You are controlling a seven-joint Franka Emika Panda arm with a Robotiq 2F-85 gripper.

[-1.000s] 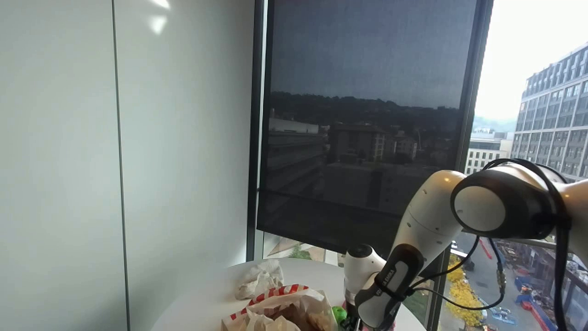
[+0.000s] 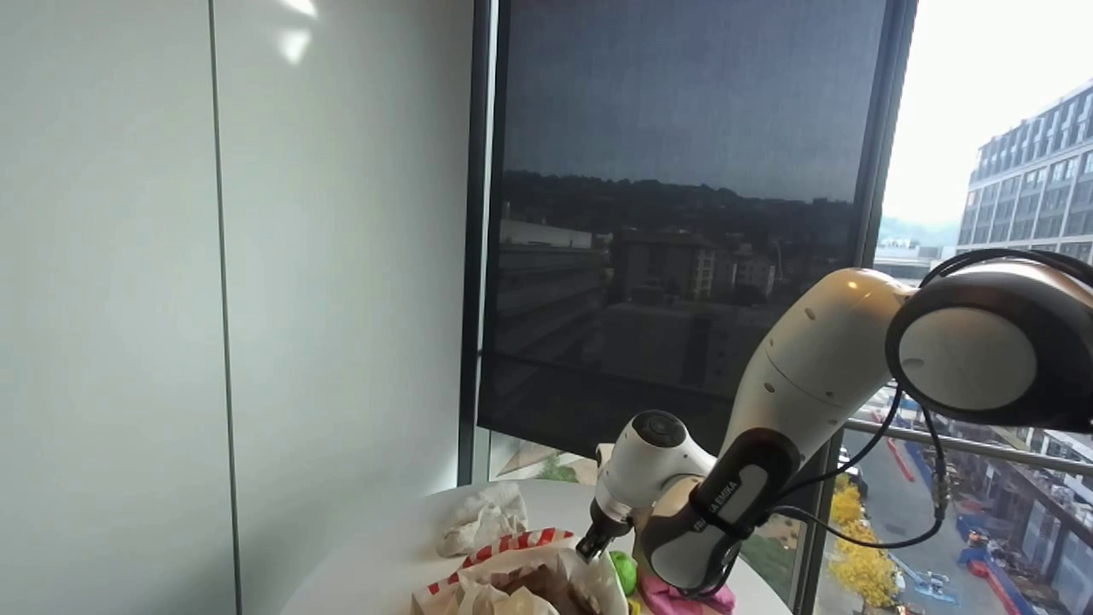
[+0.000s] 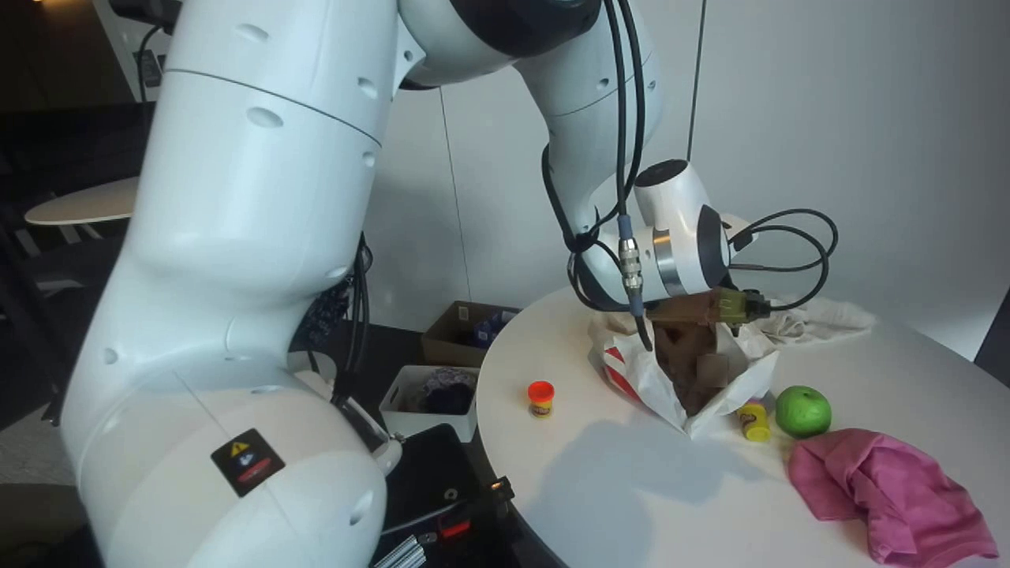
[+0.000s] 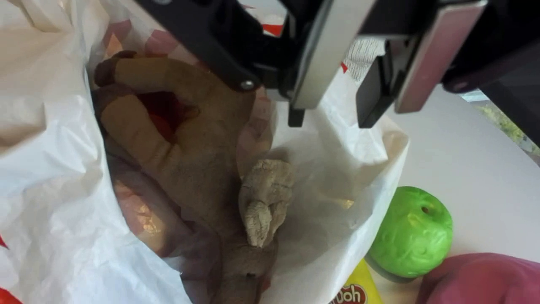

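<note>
My gripper is over the mouth of a white paper bag (image 4: pixel 324 213) with red marks. In the wrist view its fingers (image 4: pixel 334 45) stand apart, with bag and whitish cloth visible between them. No held object shows there, and I cannot tell whether they grip anything. A brown plush toy (image 4: pixel 207 152) lies inside the bag below. In exterior view 1 the gripper (image 2: pixel 586 553) points down at the bag (image 2: pixel 543 574); the fingertips are too small to read. The arm and bag hide them in exterior view 2.
Beside the bag sit a green apple (image 3: pixel 802 412), a yellow tub (image 3: pixel 753 421) and a crumpled pink cloth (image 3: pixel 890 492). A red-lidded tub (image 3: pixel 540 397) stands left of the bag. Behind it lies a whitish cloth (image 2: pixel 487 518). The table's front is clear.
The arm has moved left and up in exterior view 1, from near the green apple to above the bag. The bag stands about where it was.
</note>
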